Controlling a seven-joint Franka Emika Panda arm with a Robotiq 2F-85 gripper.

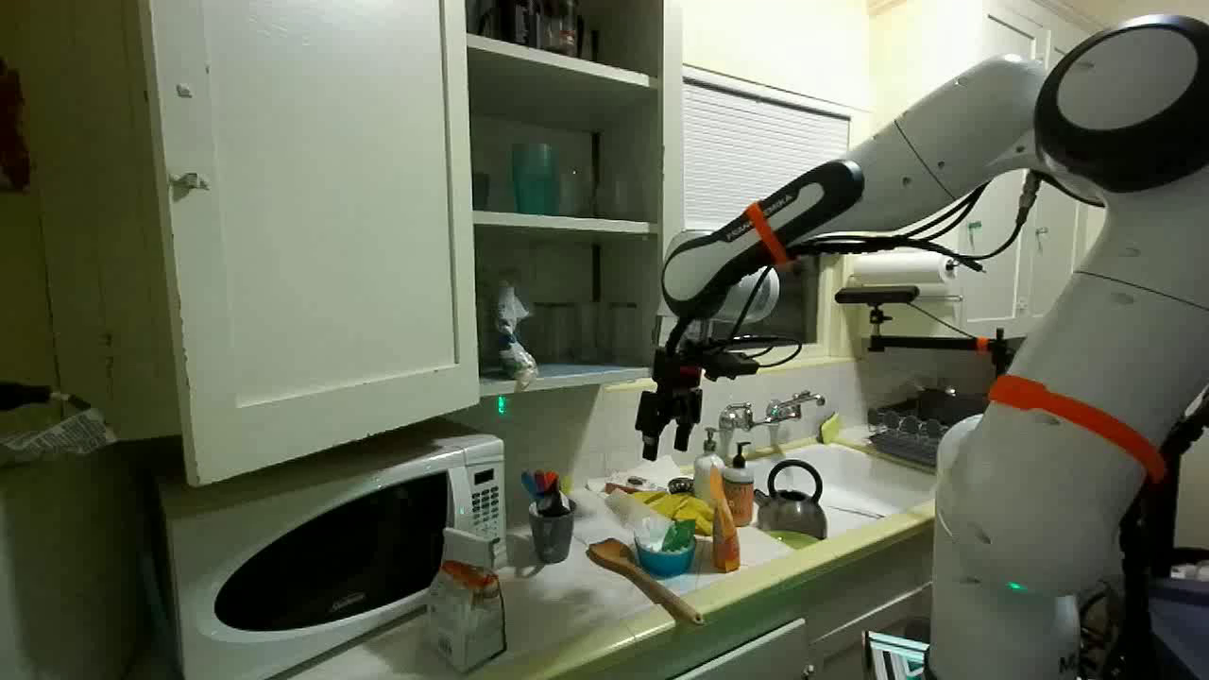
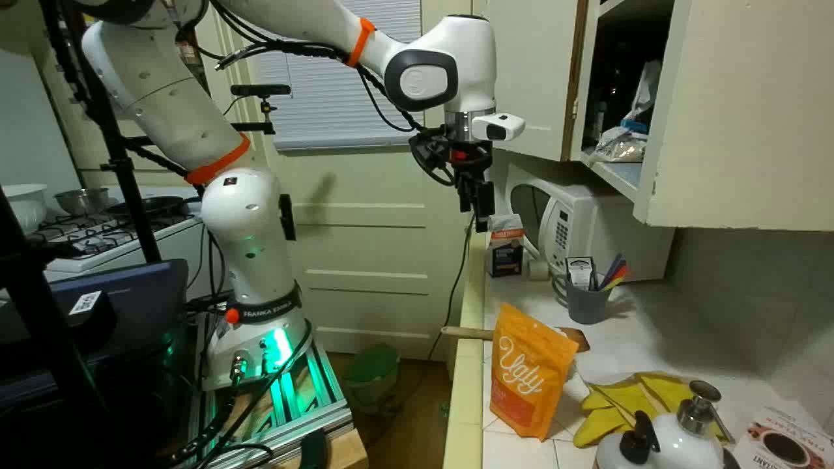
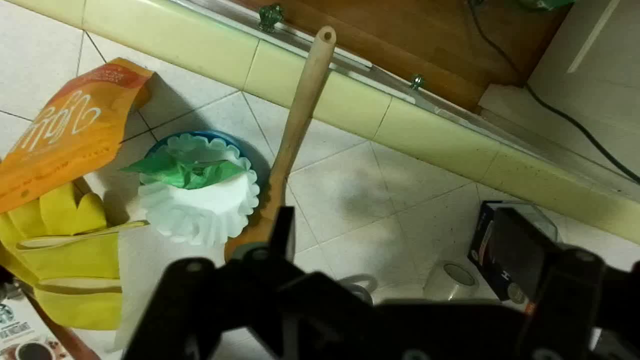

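Observation:
My gripper [image 1: 666,440] hangs above the counter with its fingers apart. In the wrist view the fingers [image 3: 284,233] stand wide and tile, a white roll and part of a dark box show between them. Beneath lies a wooden spatula [image 3: 298,117], its handle reaching out over the counter's yellow edge. A blue bowl [image 1: 665,561] beside it holds white fluted paper filters [image 3: 190,219] and a green packet [image 3: 187,173]. An upright orange pouch [image 2: 528,371] stands near the edge. Behind the bowl, yellow gloves [image 1: 680,510] lie in a heap.
The microwave [image 1: 340,555], a carton [image 1: 466,618] and a grey utensil cup [image 1: 552,533] occupy one end. Soap bottles [image 1: 738,487] and a kettle [image 1: 792,506] are toward the sink. An open cabinet door [image 1: 317,215] juts out above the microwave. Tile right of the spatula is partly covered by a carton and a white roll in the wrist view.

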